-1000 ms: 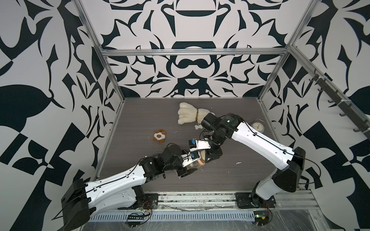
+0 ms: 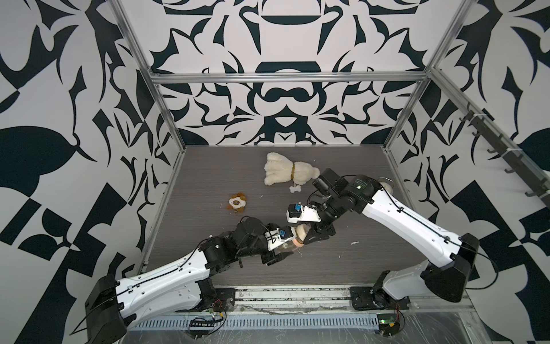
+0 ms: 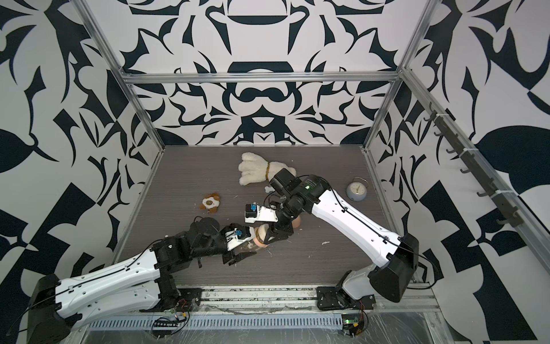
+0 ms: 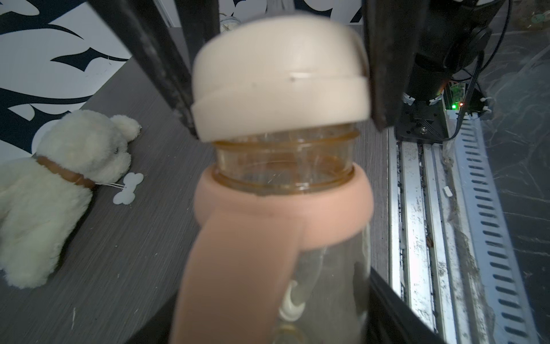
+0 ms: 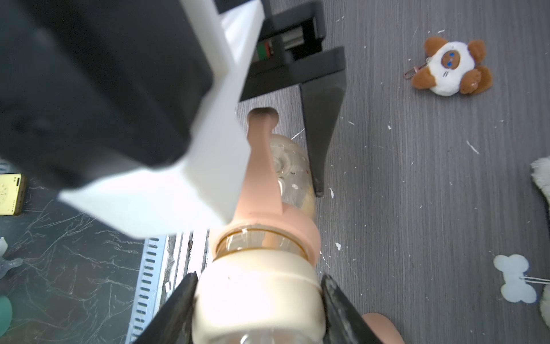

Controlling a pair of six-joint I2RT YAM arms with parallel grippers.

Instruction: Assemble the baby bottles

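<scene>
A clear baby bottle with a peach handle ring is held in the air near the table's front middle. My left gripper is shut on its body. My right gripper is shut on the cream top at the bottle's mouth; amber bottle neck shows between top and peach ring in both wrist views, and whether the top touches the rim is unclear. A further peach piece lies partly hidden on the table below the right gripper.
A white plush dog with a bone tag lies at the back middle, a small brown toy at middle left, and a clock at back right. Bare table shows on the left.
Both arms have shifted slightly: the left gripper a little left, the right wrist slightly right and the right elbow lower and to the right. Both grippers stay on the bottle and top.
</scene>
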